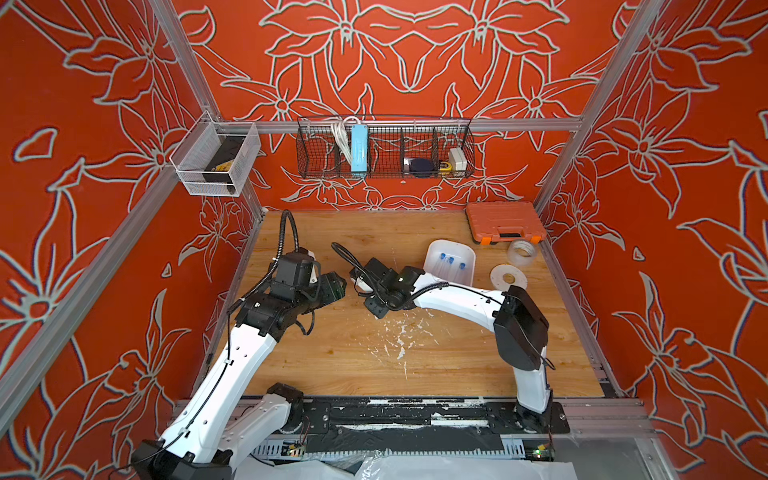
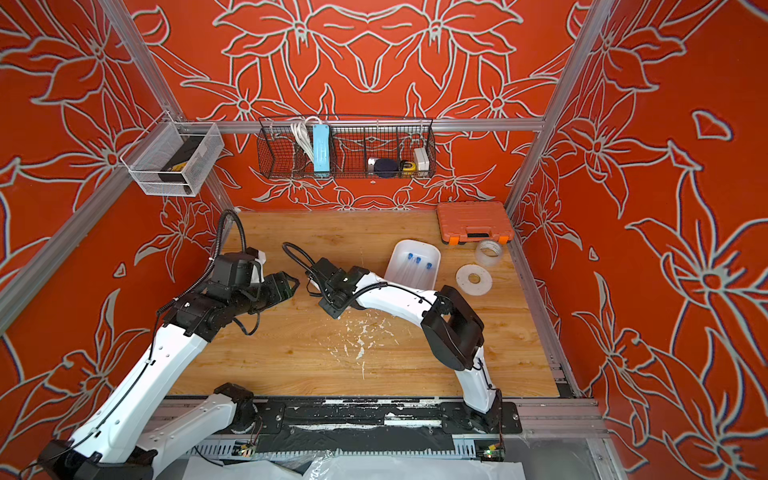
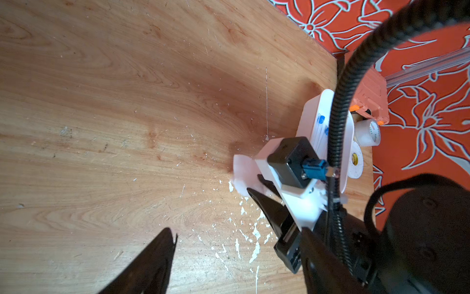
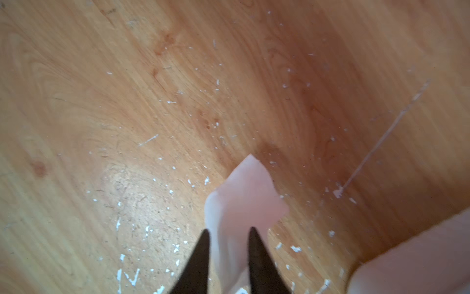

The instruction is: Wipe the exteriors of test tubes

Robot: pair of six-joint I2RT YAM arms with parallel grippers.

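Observation:
A white tray (image 1: 471, 272) holds several test tubes with blue caps (image 1: 451, 260), their bodies hard to make out. My right gripper points down over a crumpled white tissue (image 4: 240, 201). The right fingers stand part open, and the tissue shows between and beyond their tips; firm contact cannot be told. In the left wrist view the same tissue (image 3: 244, 174) sits by the tip of a right finger (image 3: 266, 205). My left gripper is open and empty, above bare wood to the left of the right one.
An orange case (image 1: 504, 221), a clear tape roll (image 1: 521, 253) and a white ring (image 1: 497, 280) lie at the back right. Wire baskets hang on the back and left walls. The front of the table (image 1: 480, 368) is clear, with white scuffs at its middle.

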